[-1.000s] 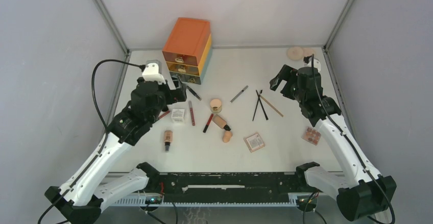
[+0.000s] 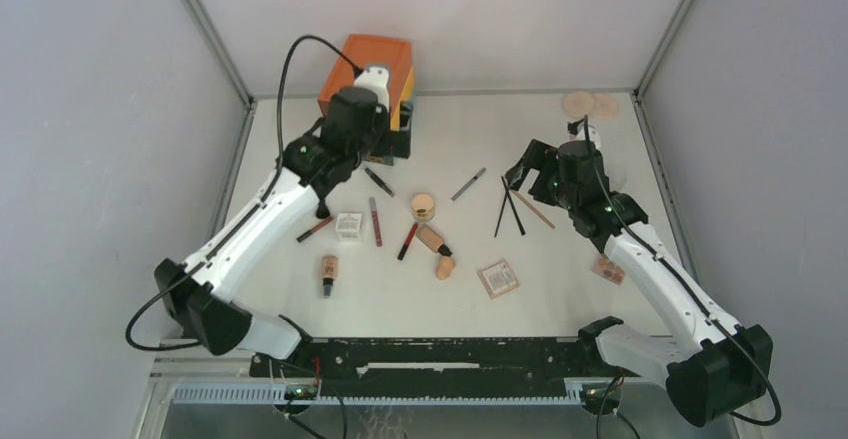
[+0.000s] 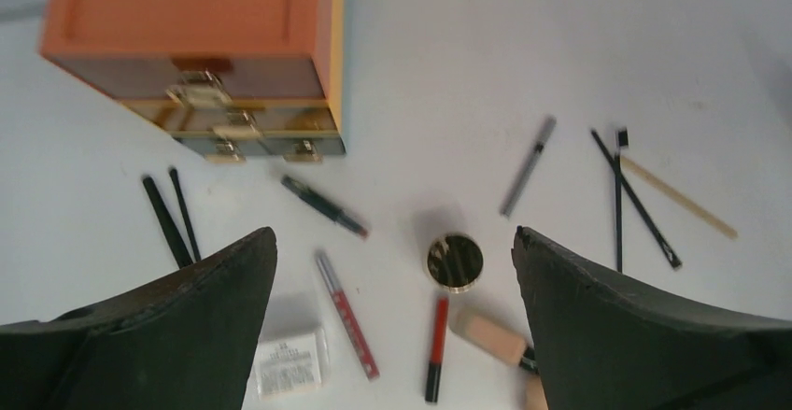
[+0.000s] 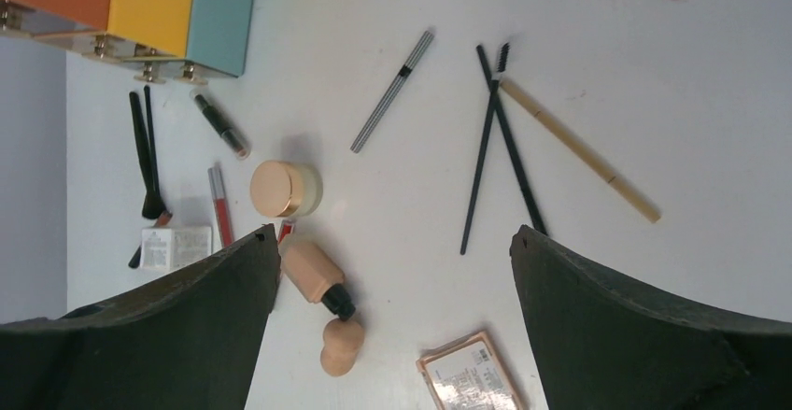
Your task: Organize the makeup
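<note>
A three-tier drawer box (image 3: 196, 18) in orange, yellow and blue stands at the back, partly hidden in the top view under my open left gripper. Loose makeup lies below: a cream jar (image 2: 422, 205), a foundation tube (image 4: 311, 265), a sponge (image 2: 445, 267), lip pencils (image 2: 376, 222), a white box (image 2: 349, 226), a foundation bottle (image 2: 329, 271), a square compact (image 2: 498, 278), an eyeshadow palette (image 2: 609, 269). My open right gripper hangs over crossed brushes (image 4: 481, 153) and a tan pencil (image 4: 579, 148), holding nothing.
Round puffs (image 2: 577, 104) lie at the back right. The white table (image 2: 540, 309) has clear space along its front and right of the drawers. Walls stand on both sides and behind.
My left arm has swung toward the back and right, over the drawer box. My right arm has shifted slightly left and down in the top view.
</note>
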